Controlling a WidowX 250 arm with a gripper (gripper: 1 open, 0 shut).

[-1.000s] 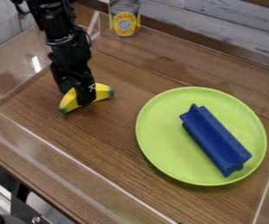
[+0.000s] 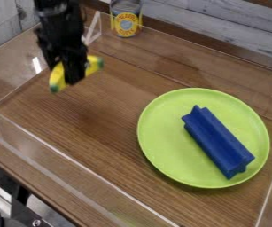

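A yellow banana with green tips is raised at the upper left, blurred by motion. My black gripper is shut on it from above. The wooden table is bare below.
A green plate on the right holds a blue elongated block. A can with a yellow label stands at the back, near the wooden wall. The middle and front of the table are clear.
My gripper and the banana have moved up from where the banana lay on the table. The plate, block and can have not moved.
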